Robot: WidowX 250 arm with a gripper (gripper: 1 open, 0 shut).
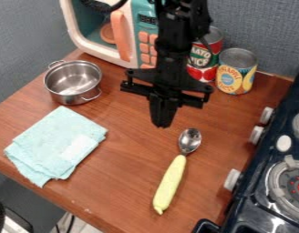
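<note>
My black gripper [162, 107] hangs pointing down over the middle of the wooden table, above and left of a metal spoon [189, 141]; whether its fingers are open or shut is hard to tell. The spoon's long pale yellow handle [170, 184], like a corn cob, points toward the front edge. A folded light blue cloth [52, 147] lies at the left, and a steel pot [73, 83] stands behind it.
A toy microwave [109, 29] stands at the back, with cans [235, 75] to its right. A black stove [277, 168] fills the right side. The table's middle left is covered by the folded cloth.
</note>
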